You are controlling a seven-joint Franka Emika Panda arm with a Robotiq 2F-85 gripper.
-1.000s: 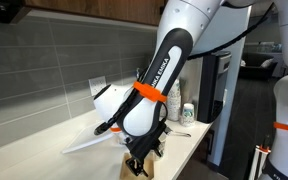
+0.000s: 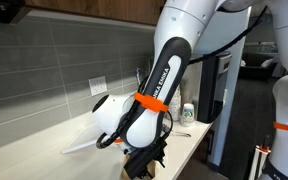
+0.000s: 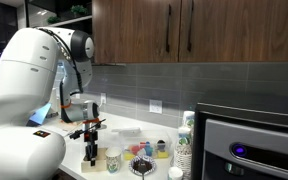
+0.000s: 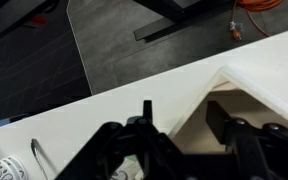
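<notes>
A shallow beige tray [image 4: 252, 112] with a pale raised rim fills the lower right of the wrist view, one corner pointing up. My gripper is part open over it: one finger [image 4: 139, 138] appears outside the rim, the other [image 4: 224, 122] over the tray's inside. Whether either finger touches the rim, I cannot tell. From the side, the gripper [image 3: 90, 152] is low over the tray [image 3: 96, 166] on the counter. In exterior view 1 the hand partly hides the tray [image 2: 136, 160].
A patterned cup [image 3: 114, 160], a dark-topped container [image 3: 142, 165] and a stack of cups [image 3: 184, 155] stand beside the tray. A clear bin of colourful items [image 3: 149, 143] is behind. The counter's edge drops to a dark floor [image 4: 144, 60].
In exterior view 1 the hand has moved down and turned. Less of the tray's surface shows in front of it.
</notes>
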